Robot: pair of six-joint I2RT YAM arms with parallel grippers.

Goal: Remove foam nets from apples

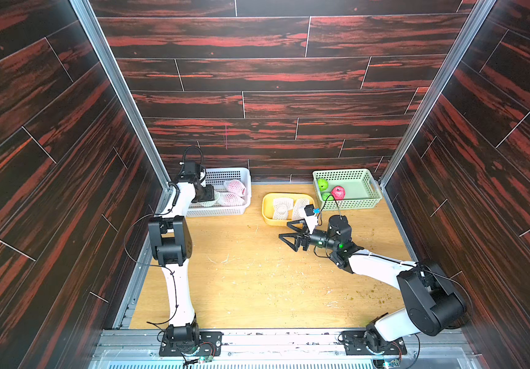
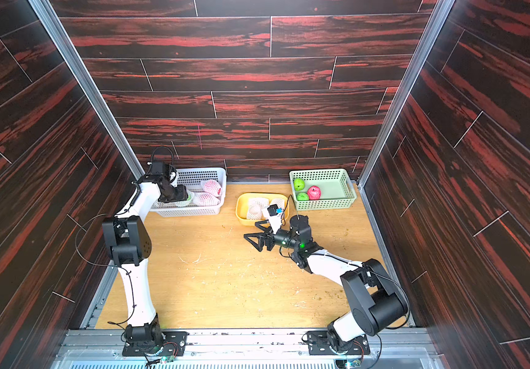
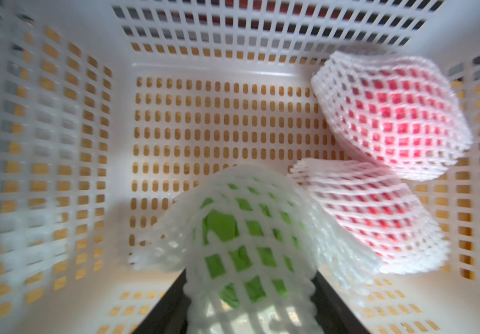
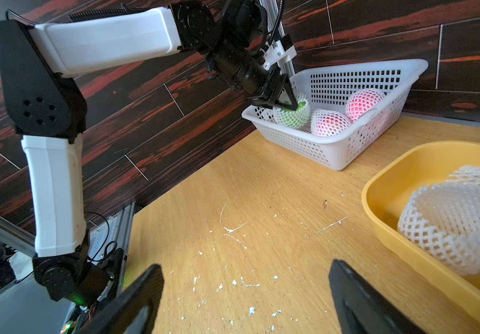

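In the white basket [image 1: 244,190], my left gripper is shut on a green apple in a foam net [image 3: 242,233], which fills the lower middle of the left wrist view. Two red apples in nets [image 3: 390,111] [image 3: 368,217] sit at the basket's right side. Over the table, straight in front of the yellow tray, my right gripper stands open with nothing between its fingers.
The yellow tray [image 4: 379,217] holds loose foam nets [image 4: 451,222]. At the back right, a green basket [image 1: 357,187] holds two green apples and a red one, all bare. The middle of the table is clear apart from small white scraps.
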